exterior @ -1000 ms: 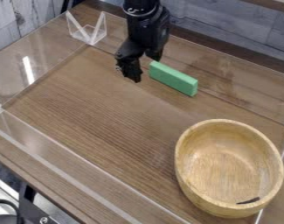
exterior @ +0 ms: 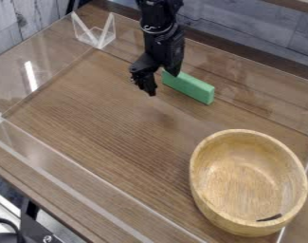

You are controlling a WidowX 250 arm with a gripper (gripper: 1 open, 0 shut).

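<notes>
My black gripper (exterior: 156, 74) hangs at the top middle of the view, open, its fingers angled down and to the left. A green block (exterior: 190, 89) lies on the wooden surface just right of the gripper, its upper-left end close to or partly behind it. Whether the fingers touch the block, I cannot tell.
A large round wooden bowl (exterior: 199, 181) with a small dark mark or item inside stands at the lower right. The wooden table (exterior: 93, 133) is clear on the left and in the middle. Clear plastic pieces lie at the upper left and left edge.
The gripper has shifted slightly and changed its pose a little near the green block. The block and bowl look unmoved.
</notes>
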